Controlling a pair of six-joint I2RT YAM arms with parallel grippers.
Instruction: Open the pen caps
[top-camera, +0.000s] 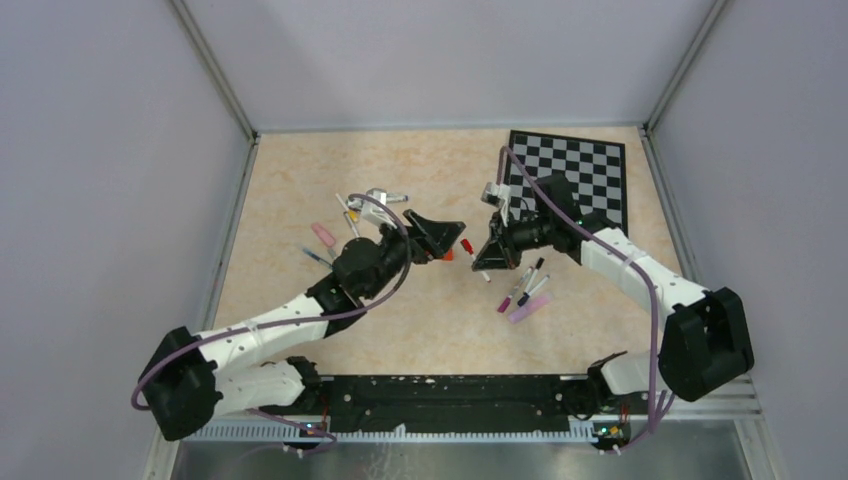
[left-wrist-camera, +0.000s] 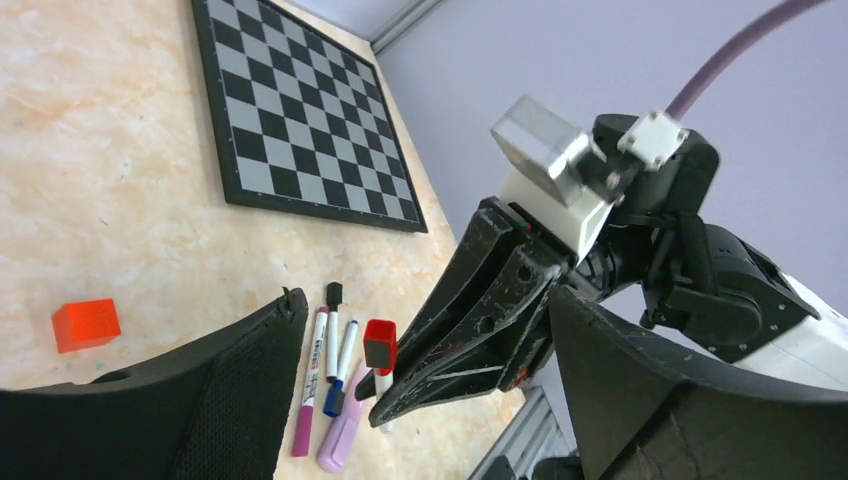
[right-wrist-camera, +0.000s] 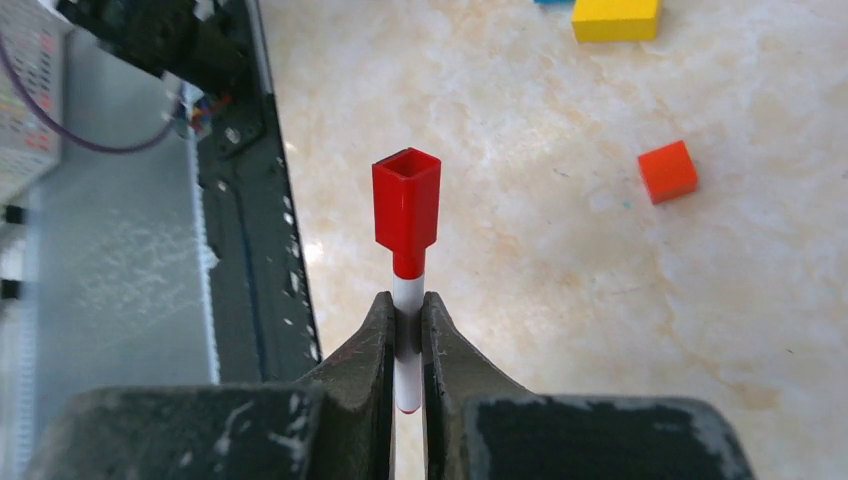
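Note:
A white pen with a square, hollow-topped red end piece (right-wrist-camera: 405, 205) is between the fingers of my right gripper, which is shut on its white barrel (right-wrist-camera: 407, 380). The red piece points up and is clear of both right fingertips. My left gripper stands open with nothing between its fingers, apart from the pen. Seen from the left wrist, the red end lies ahead, between the spread fingers. On the right of the table rest a pen with a magenta end (left-wrist-camera: 303, 430), a black-ended pen (left-wrist-camera: 333, 320) and a blue-ended pen (left-wrist-camera: 335, 398).
A purple piece (left-wrist-camera: 341, 440) lies beside those pens. A red block (right-wrist-camera: 667, 172) and a yellow block (right-wrist-camera: 615, 20) sit on the table. Several pens and a pink piece (top-camera: 322, 234) are on the left, partly behind the left arm. A checkered board (top-camera: 568, 170) occupies the back right.

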